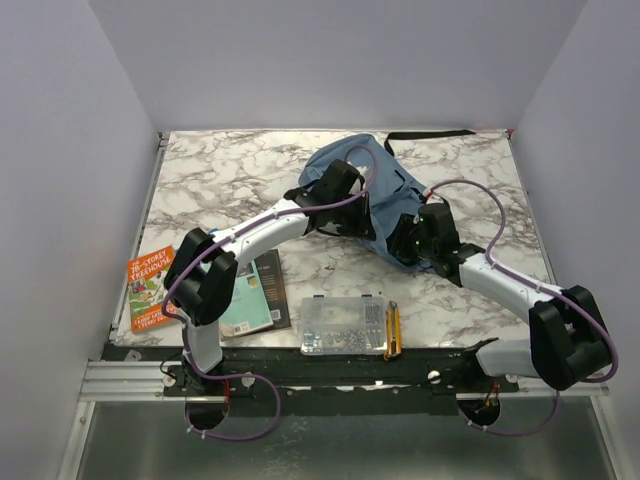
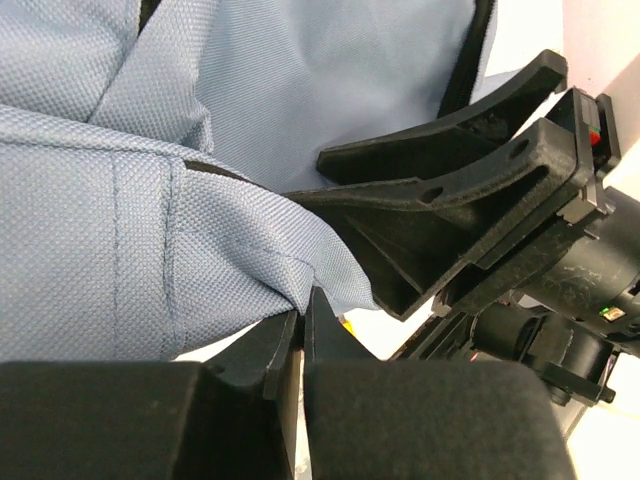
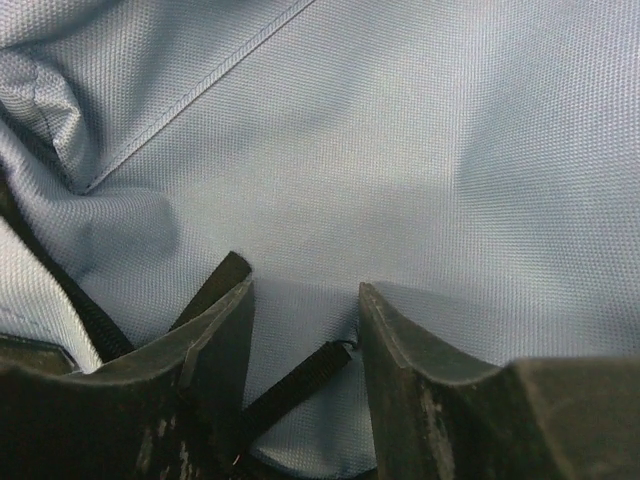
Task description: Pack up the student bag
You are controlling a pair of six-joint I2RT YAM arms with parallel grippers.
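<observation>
The blue-grey fabric bag (image 1: 385,190) lies at the back right of the table, crumpled. My left gripper (image 1: 368,236) is shut at its near edge, and in the left wrist view a fold of the bag cloth (image 2: 240,255) meets the closed tips. My right gripper (image 1: 396,245) is beside it at the bag's near right part. In the right wrist view its fingers (image 3: 225,335) stand apart over the grey cloth, with black zip or strap pieces (image 3: 300,385) below and between them. The left wrist view shows the right gripper's fingers (image 2: 420,145) against the fabric.
A clear plastic case (image 1: 343,325) and a yellow-orange strip-like item (image 1: 393,330) lie at the front edge. An orange book (image 1: 150,288) and other books (image 1: 246,303) are at front left. A black strap (image 1: 430,134) stretches along the back. The back left table is bare.
</observation>
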